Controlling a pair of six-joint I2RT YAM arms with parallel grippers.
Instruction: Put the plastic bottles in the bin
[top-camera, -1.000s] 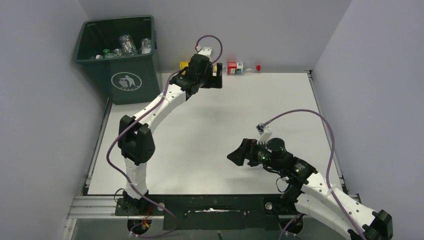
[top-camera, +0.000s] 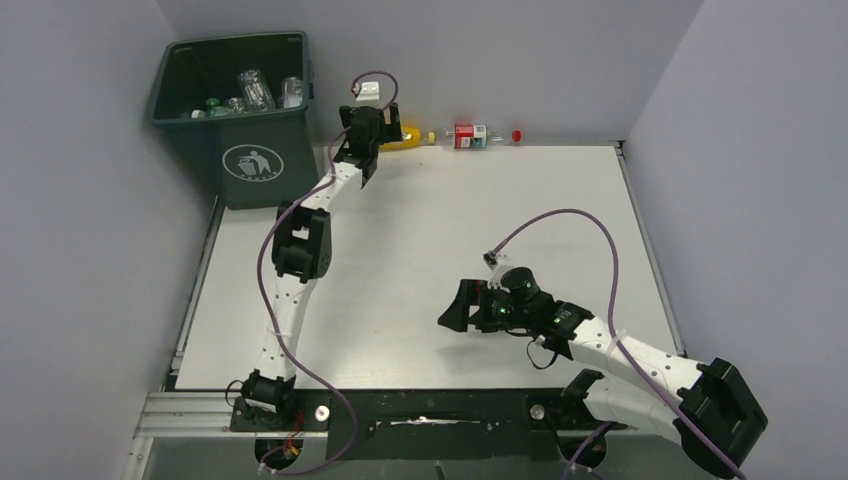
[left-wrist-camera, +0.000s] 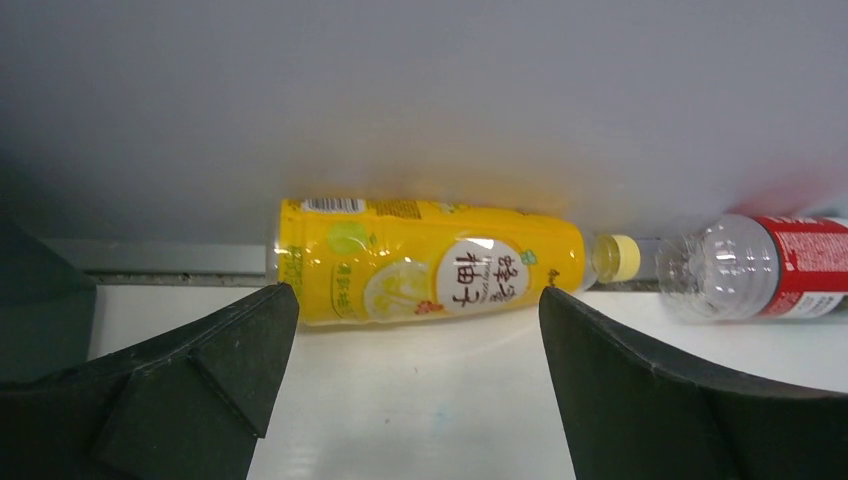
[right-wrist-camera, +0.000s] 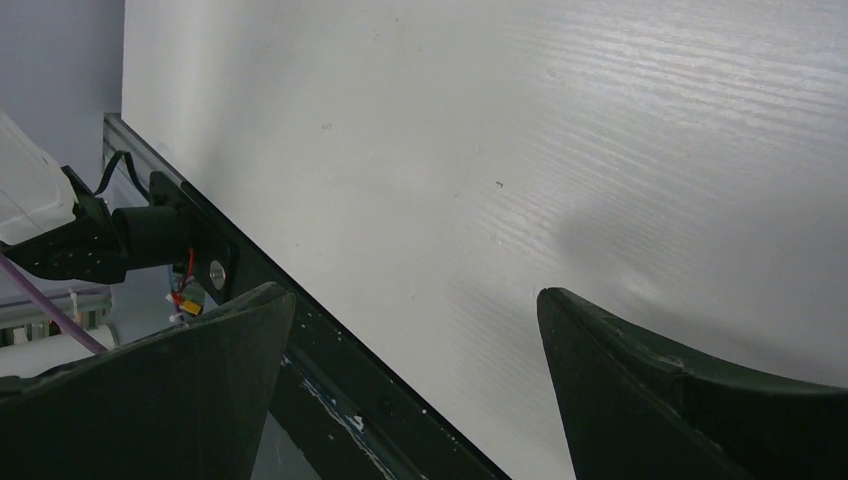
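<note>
At the back edge of the table lie two plastic bottles: a yellow-labelled one (top-camera: 404, 142) (left-wrist-camera: 420, 260) and a red-labelled one (top-camera: 470, 137) (left-wrist-camera: 720, 262), caps pointing right. My left gripper (top-camera: 371, 122) is open over the yellow bottle, which shows between and beyond its fingers in the left wrist view. The green bin (top-camera: 254, 164) stands at the back left with several bottles inside. My right gripper (top-camera: 463, 308) is open over bare table at the front right, nothing between its fingers.
The white table (top-camera: 420, 230) is clear in the middle. Grey walls enclose it at the back and sides. The bin is close to the left arm and the yellow bottle.
My left gripper has moved left and back to above the yellow bottle, its arm straightening. My right gripper has shifted slightly left and up in the top view.
</note>
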